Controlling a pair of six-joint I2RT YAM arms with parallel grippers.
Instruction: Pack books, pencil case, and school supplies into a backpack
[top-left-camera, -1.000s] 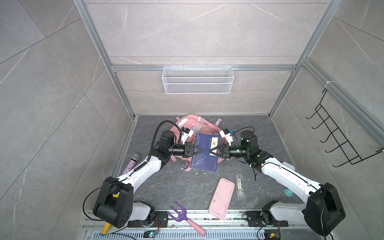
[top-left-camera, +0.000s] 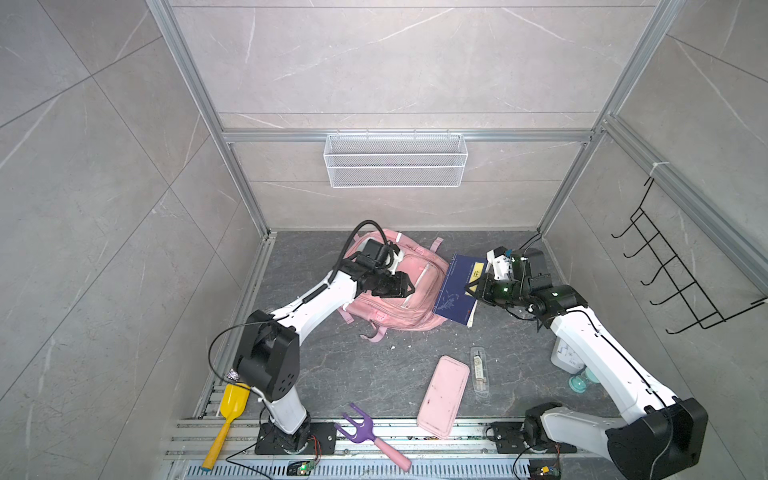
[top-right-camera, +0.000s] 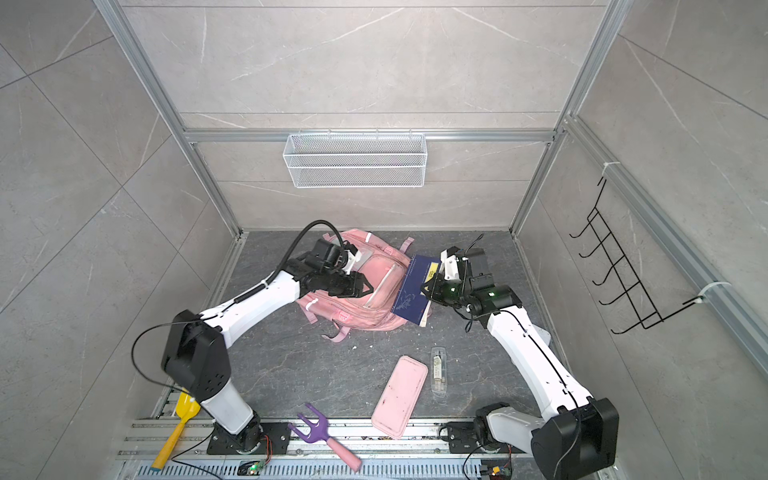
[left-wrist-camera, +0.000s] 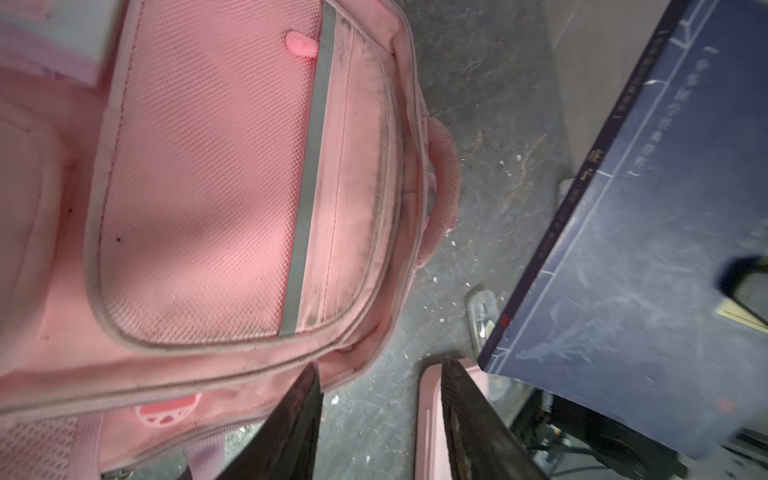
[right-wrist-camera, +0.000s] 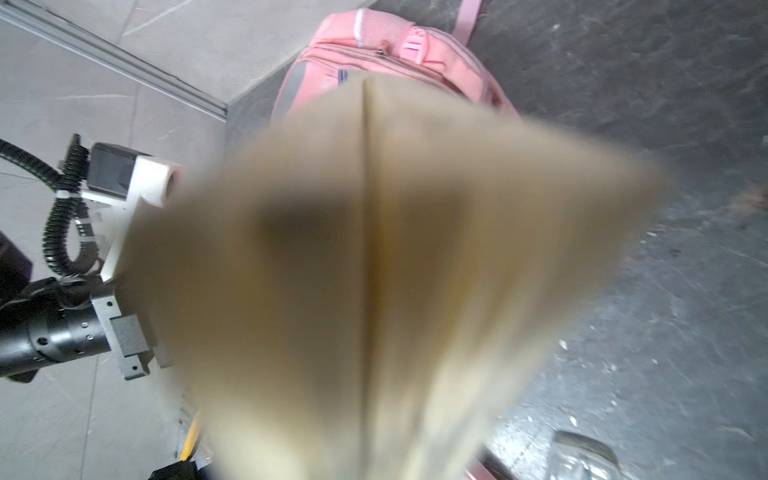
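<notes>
The pink backpack (top-left-camera: 424, 280) lies on the grey floor at the back middle. Over its front, my left gripper stands open with nothing between its fingers. A dark blue book (top-left-camera: 456, 296) with a yellow label is raised at the bag's right side, my right gripper (top-left-camera: 477, 289) shut on it. Blurred page edges of the book fill most of the right wrist view and hide the right fingers there. The pink pencil case (top-left-camera: 443, 396) lies flat at the front, beside a clear narrow case (top-left-camera: 479, 370).
A purple fork tool with pink handle (top-left-camera: 364, 432) and a yellow scoop (top-left-camera: 231, 408) lie at the front edge. A white container (top-left-camera: 566, 357) stands at right under the arm. Floor between bag and pencil case is clear.
My right gripper has carried the book rightwards, off the bag's middle. The left gripper, which was near the book's left side, has moved further back over the bag.
</notes>
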